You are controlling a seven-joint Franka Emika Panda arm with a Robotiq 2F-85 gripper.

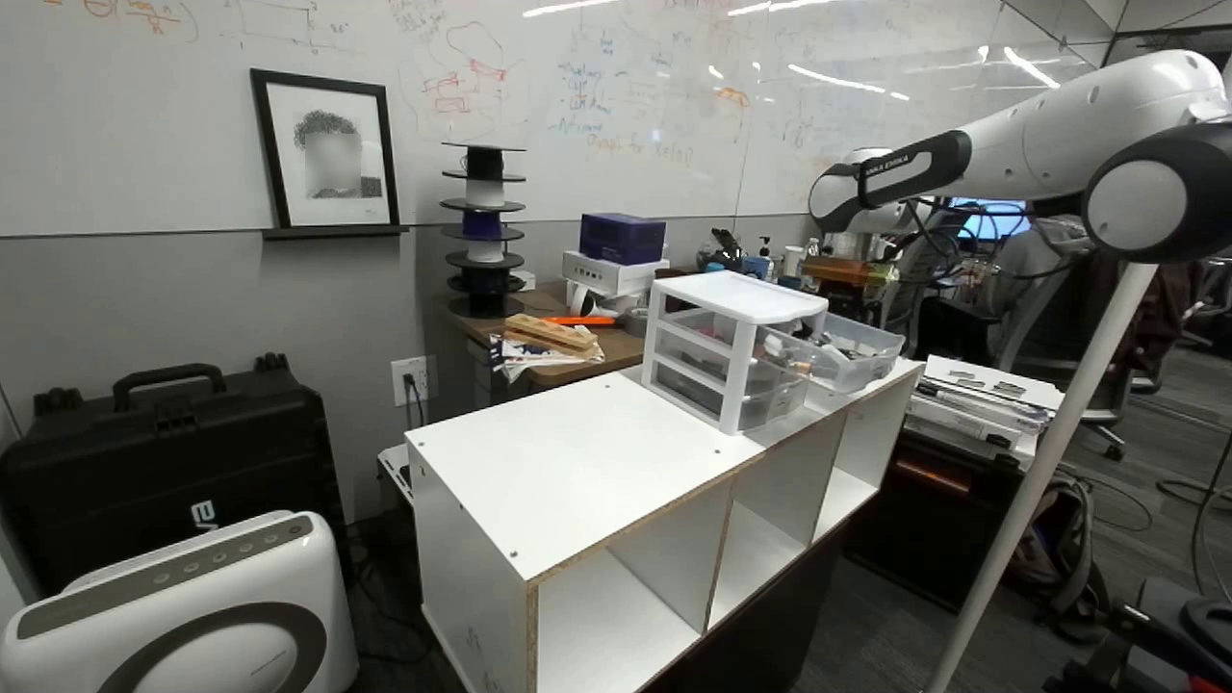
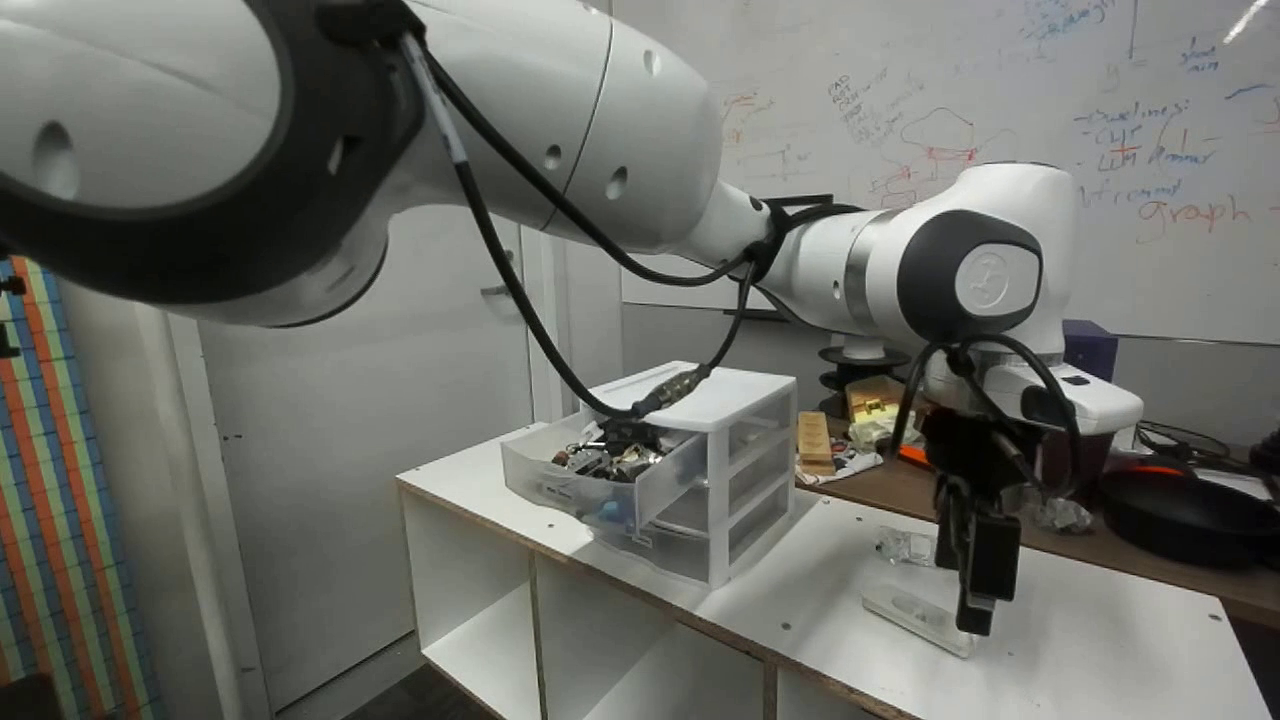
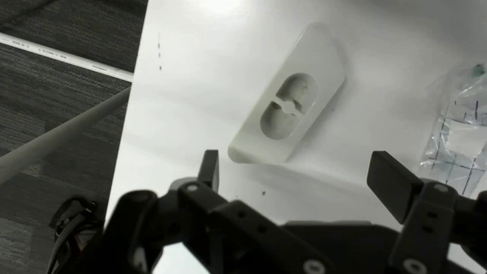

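Observation:
In the wrist view a pale, elongated block (image 3: 315, 59) with a rounded, divided recess lies flat on the white cabinet top. My gripper stands open, its dark fingers (image 3: 395, 185) wide apart and nothing between them. In that view the block appears just beyond the gap between the fingertips. The second exterior view has the gripper (image 2: 978, 612) pointing down over the right part of the top, partly in front of the block (image 2: 900, 610). Whether the fingertips touch anything cannot be told. I cannot make out the block in the first exterior view.
A clear plastic bag (image 3: 461, 132) lies right of the block. The white drawer unit (image 2: 732, 408) stands farther along the cabinet, its open drawer (image 2: 564, 486) full of small items. A black pan (image 2: 1182, 516) rests on the brown table behind. The cabinet's edge (image 3: 123, 132) drops to the floor.

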